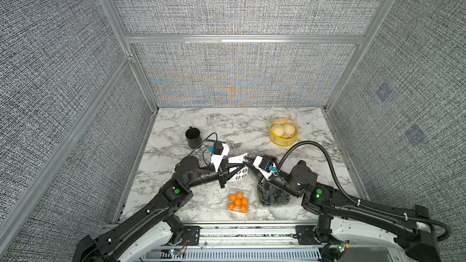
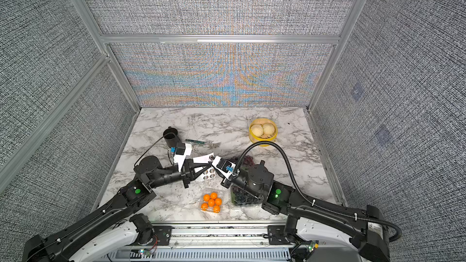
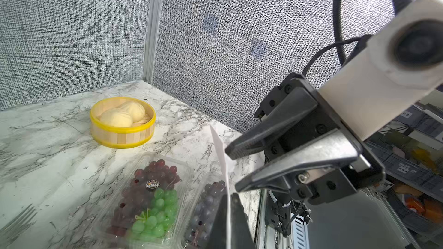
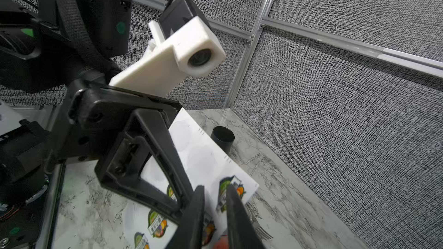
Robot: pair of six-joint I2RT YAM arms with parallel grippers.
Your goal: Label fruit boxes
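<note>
A white sheet of round fruit labels (image 4: 193, 156) stands upright, with my left gripper shut on its edge. Printed labels (image 4: 158, 223) show along its lower part; the upper part looks bare. My right gripper faces the sheet at close range. A narrow gap shows between its fingertips, and whether anything thin is held there is unclear. The box of oranges (image 1: 237, 202) lies on the table in front. In the left wrist view, a red and green grape box (image 3: 145, 198) bears a round label (image 3: 152, 184); a dark grape box (image 3: 203, 212) is partly hidden beside it.
A bamboo steamer with buns (image 1: 283, 132) stands at the back right. A black mug (image 1: 193, 137) is at the back left, with a fork (image 1: 236, 144) lying near it. Both arms meet over the table's middle; the far table strip is largely clear.
</note>
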